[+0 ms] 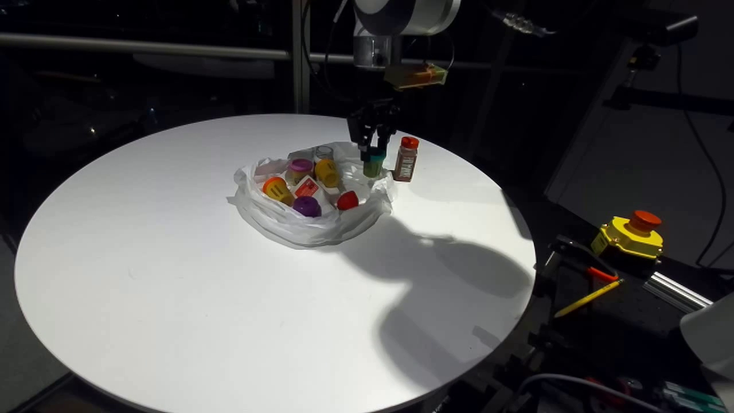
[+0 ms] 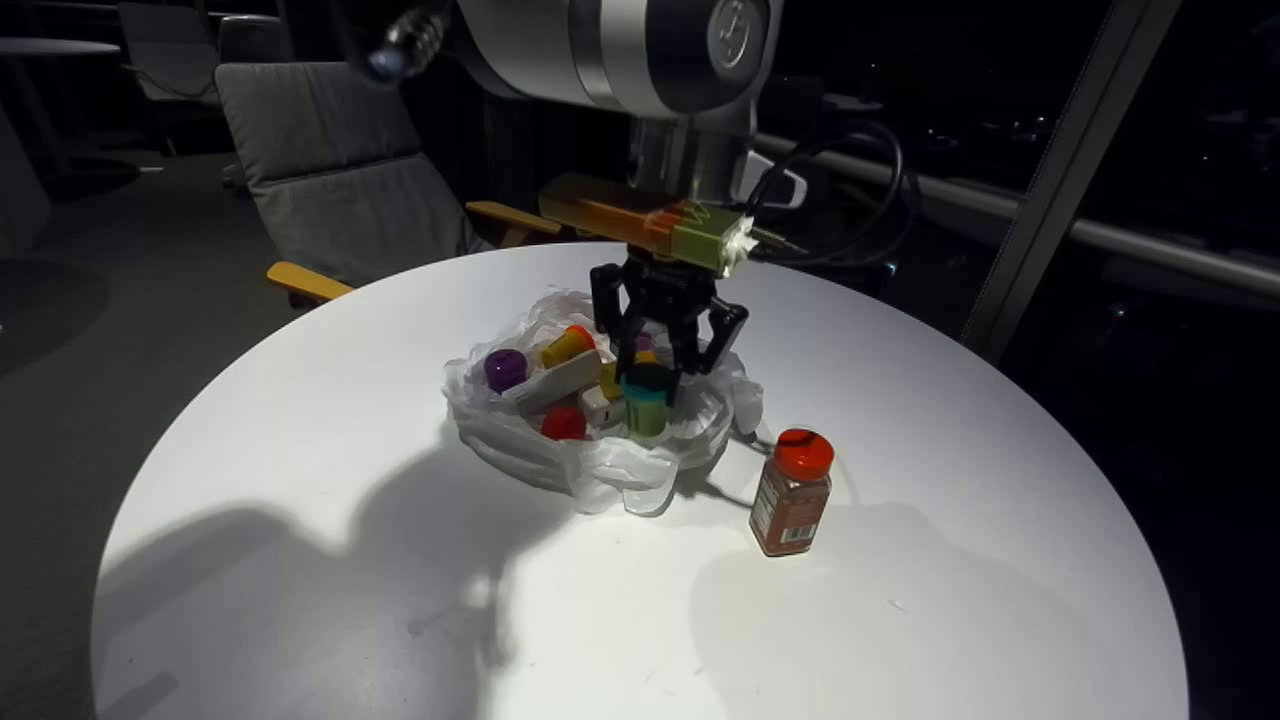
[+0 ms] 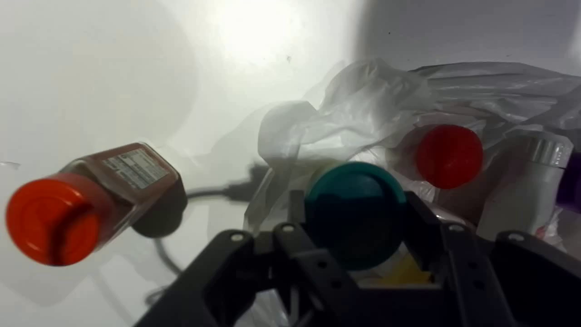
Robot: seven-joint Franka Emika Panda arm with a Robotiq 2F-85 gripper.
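A small green tub with a teal lid [image 3: 356,210] is between the fingers of my gripper [image 2: 649,382], which is shut on it. In exterior view 1 this green tub [image 1: 373,166] is upright at the right side of a white plastic bag [image 1: 303,233]. The wrist view shows its round lid from above, with a finger on either side. Inside the open bag lie a red-lidded item [image 1: 347,200], a purple tub [image 1: 307,206], an orange-lidded yellow tub [image 1: 278,190], another yellow tub [image 1: 327,172], a pink-lidded tub [image 1: 300,169] and a white-and-red box [image 1: 307,187].
A red-capped spice jar [image 2: 791,493] stands upright on the table just outside the bag. A thin dark shadow [image 3: 207,192] runs by it. The round white table [image 1: 172,303] is largely bare at the front and left.
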